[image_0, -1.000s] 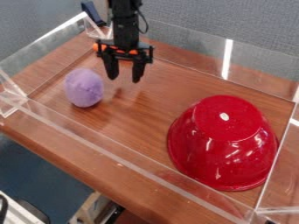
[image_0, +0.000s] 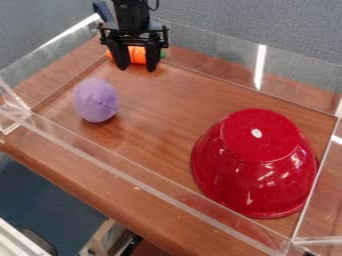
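Note:
My black gripper (image_0: 136, 62) hangs at the back left of the wooden tray, its fingers pointing down and apart, in front of an orange object (image_0: 131, 53) with a green end, likely a carrot, which it partly hides. Whether anything sits between the fingers is unclear. A purple ball-like object (image_0: 96, 100) lies at the left. A large red bowl (image_0: 250, 165) rests upside down at the front right.
Clear plastic walls (image_0: 298, 90) border the wooden surface (image_0: 174, 120). The middle of the surface is free. A blue-grey floor and some hardware show at the lower left.
My gripper has moved slightly left over the last second, staying at the back near the orange object. The purple object and red bowl have not moved.

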